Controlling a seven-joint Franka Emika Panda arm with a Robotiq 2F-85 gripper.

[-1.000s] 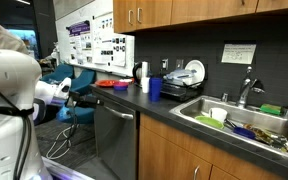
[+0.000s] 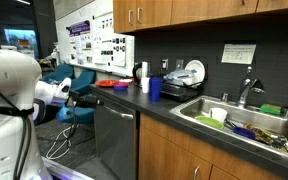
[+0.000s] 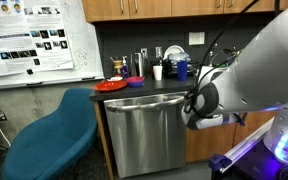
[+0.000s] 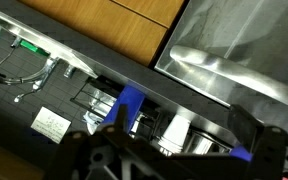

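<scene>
My gripper is open, with its two dark fingers wide apart and nothing between them. In exterior view 2 the gripper [image 3: 193, 103] is beside the right end of the dishwasher's top edge, at about counter height. The steel dishwasher [image 3: 149, 143] is closed under the counter. Its bar handle [image 4: 239, 73] crosses the upper right of the wrist view, apart from the fingers. A blue container [image 2: 155, 88] stands on the counter; the wrist view shows it [image 4: 128, 105] close to the left finger.
The sink [image 2: 235, 122] holds several items. A dish rack with a white plate [image 2: 194, 71] stands beside it. A red plate [image 3: 110, 86] and a purple bowl [image 3: 136, 82] sit near the counter's left end. A blue armchair stands on the floor at left.
A pale shape at the upper left edge one second ago is out of view now. The arm and the kitchen things look unmoved.
</scene>
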